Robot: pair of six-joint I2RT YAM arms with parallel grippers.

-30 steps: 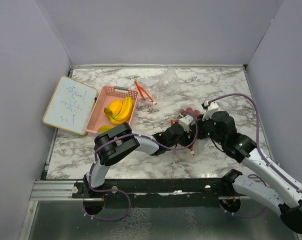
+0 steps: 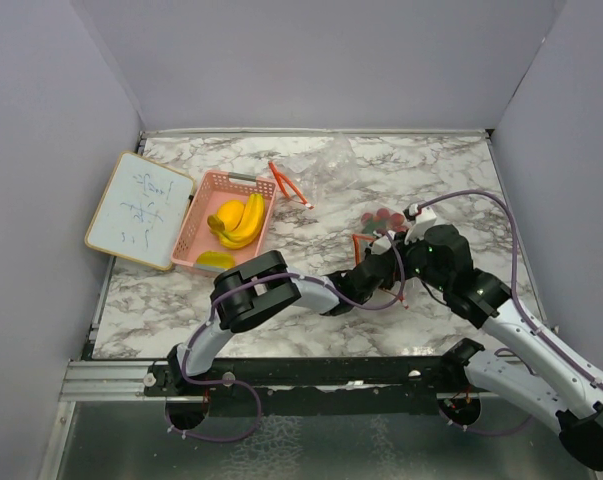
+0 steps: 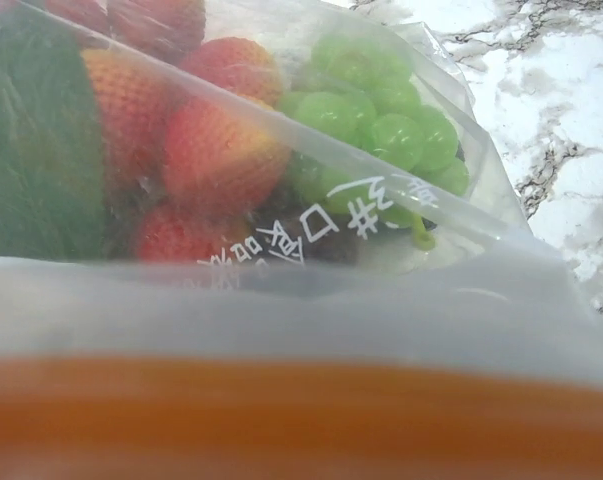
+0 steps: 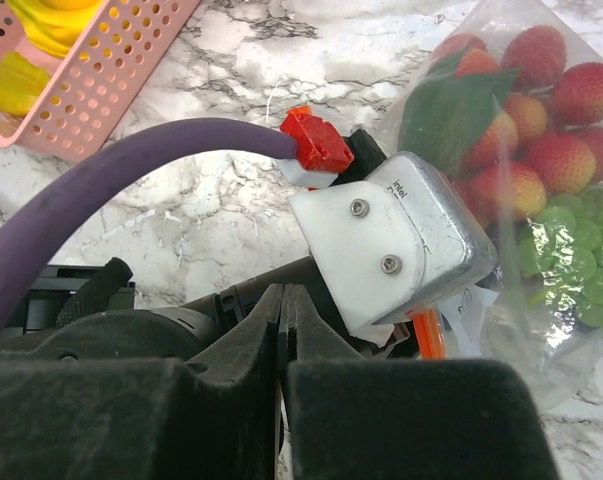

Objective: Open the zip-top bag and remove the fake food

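A clear bag (image 4: pixel 451 130) printed with white characters holds red lychees (image 3: pixel 221 150), green grapes (image 3: pixel 396 140) and a green leaf (image 4: pixel 436 125). Its orange zip edge (image 3: pixel 301 410) crosses the bottom of the left wrist view. The left gripper (image 2: pixel 386 255), at the bag's near edge in the top view, is shut on it, though its fingertips are hidden. Just right of it, the right gripper is shut with nothing visible between its fingers, pointing toward the left gripper's housing.
A pink basket (image 2: pixel 196 230) with bananas and other yellow fruit stands at the left, beside a whiteboard (image 2: pixel 139 208). An empty-looking clear bag (image 2: pixel 331 175) with an orange zip lies at the back. Bare marble shows at the back right and front left.
The left arm and gripper have shifted right and toward the front, with the bag's orange edge moving along. The right arm has barely moved.
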